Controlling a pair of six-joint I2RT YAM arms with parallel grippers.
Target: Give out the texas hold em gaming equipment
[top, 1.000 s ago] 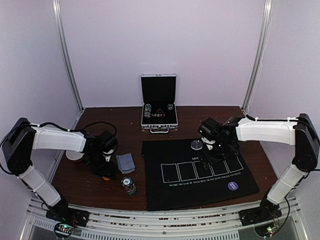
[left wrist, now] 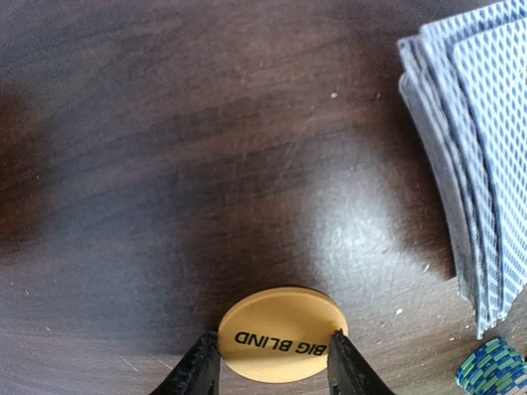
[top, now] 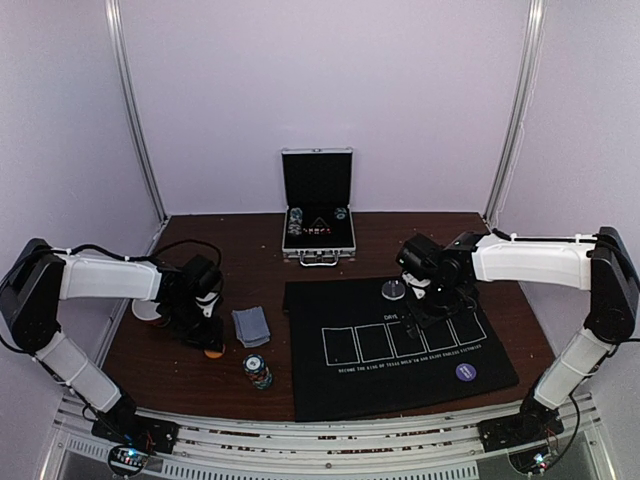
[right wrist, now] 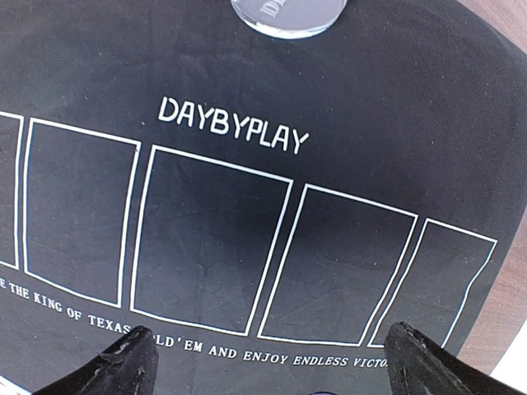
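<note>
An orange disc (left wrist: 282, 325) printed BIG BLIND sits between the fingertips of my left gripper, which is shut on it. In the top view this disc (top: 214, 353) shows at the left gripper's tip, left of the card deck (top: 251, 327); any gap to the table cannot be told. Over the black mat (top: 340, 395) my right gripper stands open, nothing between its fingers. A clear dealer disc (top: 393, 289) lies on the mat's far part. Near its front right is a purple disc (top: 466, 372). A chip stack (top: 257, 372) stands in front of the deck, left of the mat.
At the back centre the silver case (top: 319, 255) stands open with several chips and dice inside. A white bowl-like thing (top: 145, 311) is partly hidden behind the left arm. Bare table (top: 240, 400) lies along the front left.
My left wrist has shifted slightly to the left, with the orange disc staying at the gripper's tip and showing a little more. The right arm and the other objects have kept their places.
</note>
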